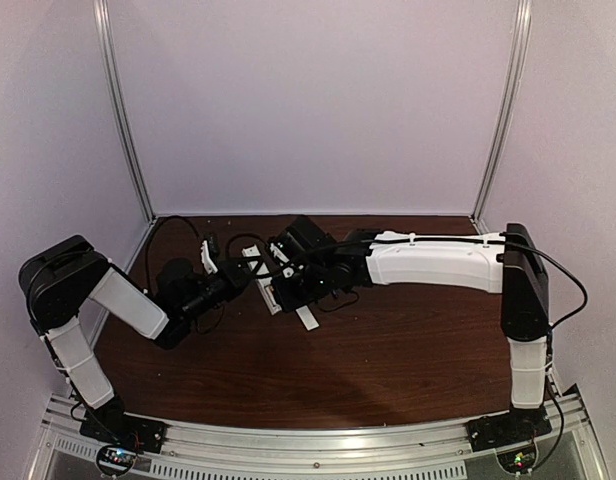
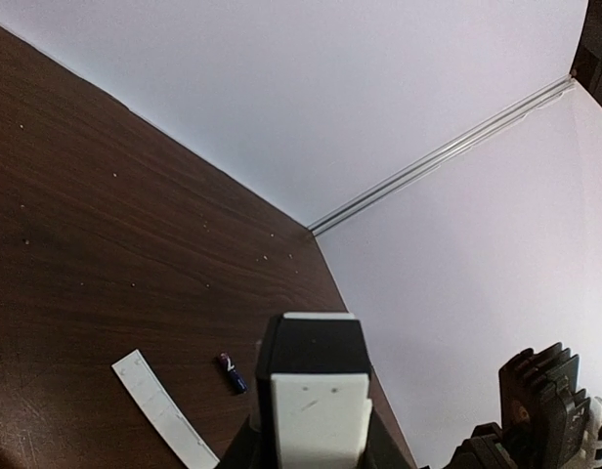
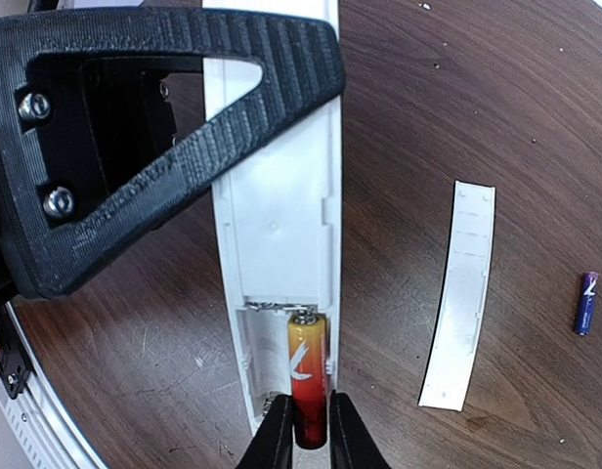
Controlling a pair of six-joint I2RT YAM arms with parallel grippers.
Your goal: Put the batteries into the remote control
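The white remote control [image 3: 281, 210] is held up with its battery compartment showing, my left gripper [image 1: 250, 268] shut on it. One black finger [image 3: 174, 166] crosses its back. An orange-red battery [image 3: 308, 366] rests at the compartment's right side. Its yellow end is by the upper contact, while its dark end sticks out at the bottom, not seated. My right gripper has its tips on either side of that dark end, closed on the battery and holding it. On the table lies a blue-purple battery [image 3: 586, 303].
The white battery cover [image 3: 459, 293] lies flat on the table, between the remote and the blue battery. Around them the brown table [image 1: 408, 350] is mostly clear. The two grippers are close together above its left-centre.
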